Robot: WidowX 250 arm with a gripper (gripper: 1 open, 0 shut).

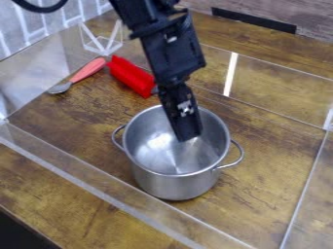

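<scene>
A steel pot [169, 170] with two loop handles stands on the wooden table [58, 146] in the middle of the camera view. My black gripper [185, 124] reaches down from the top left to just over the pot's far part, its tip at or inside the rim. It is shut, with nothing visible between its fingers; the tip hides part of the pot's interior.
A red object [130, 76] lies behind and left of the pot, partly behind my arm. A spoon with a red handle [86, 71] lies left of it. Clear panels edge the workspace. The table right of the pot is free.
</scene>
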